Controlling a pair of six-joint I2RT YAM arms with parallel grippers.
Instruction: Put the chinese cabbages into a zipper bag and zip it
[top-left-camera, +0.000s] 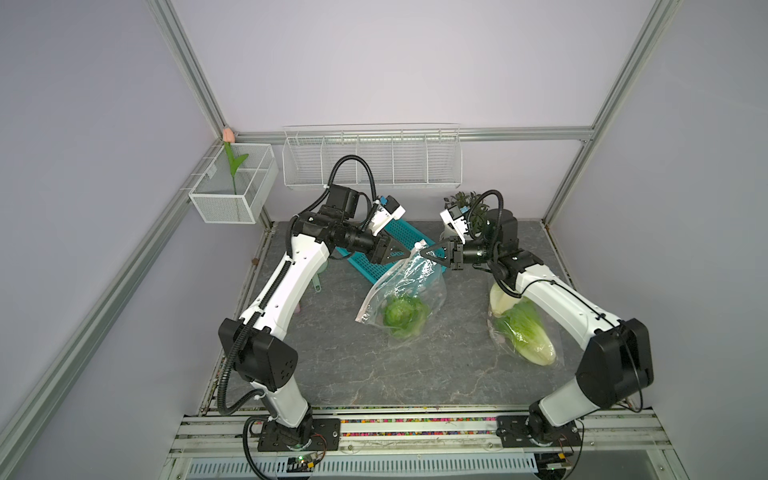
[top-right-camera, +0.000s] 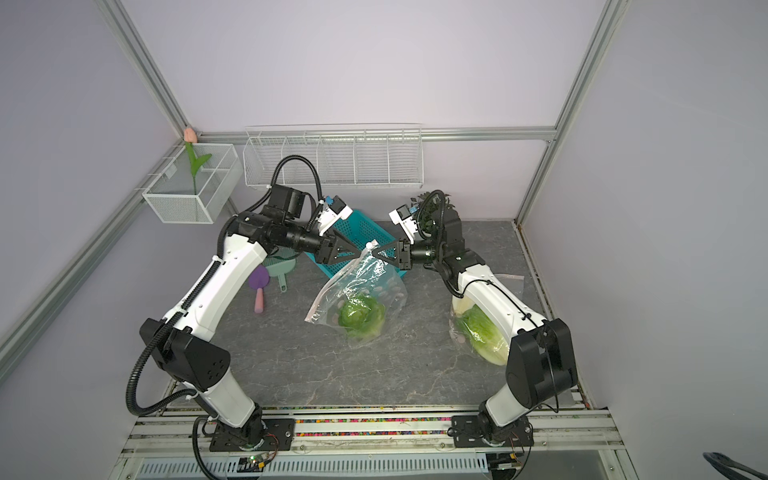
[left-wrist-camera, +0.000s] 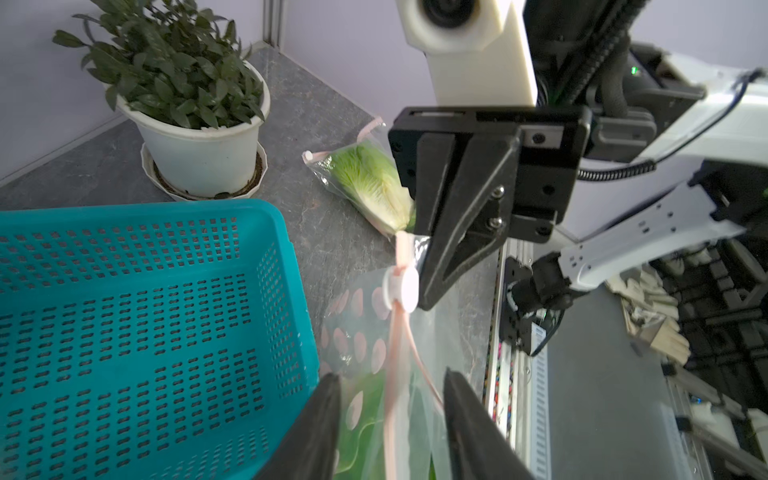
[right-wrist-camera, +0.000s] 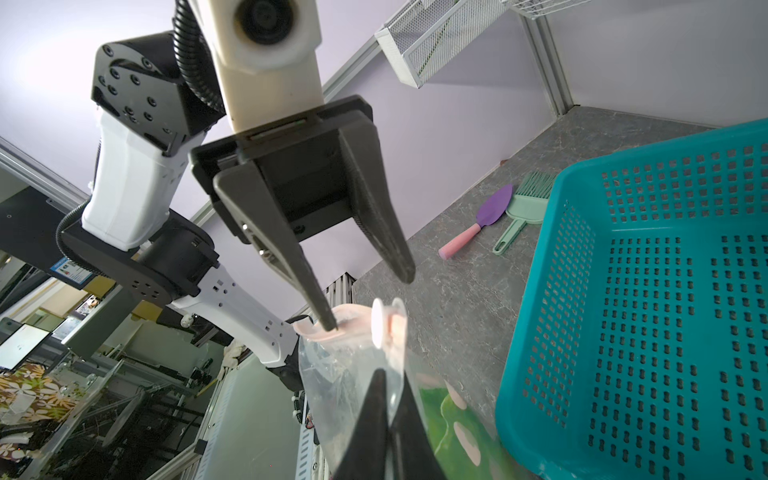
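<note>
A clear zipper bag (top-left-camera: 376, 308) with a green cabbage (top-left-camera: 405, 314) inside hangs by its top corner from my right gripper (top-left-camera: 428, 253), which is shut on the bag's edge beside the white slider (left-wrist-camera: 401, 286). My left gripper (top-left-camera: 400, 254) stands open just left of that corner; in the left wrist view its fingers are blurred, with the zip strip seen between and beyond them. A second bagged cabbage (top-left-camera: 525, 336) lies on the table at the right, partly under the right arm.
A teal basket (left-wrist-camera: 136, 209) sits behind the bag, with a potted plant (left-wrist-camera: 192, 136) at the back. A dustpan brush (right-wrist-camera: 520, 212) and purple trowel (right-wrist-camera: 493, 205) lie at the left. The front of the table (top-left-camera: 376, 376) is clear.
</note>
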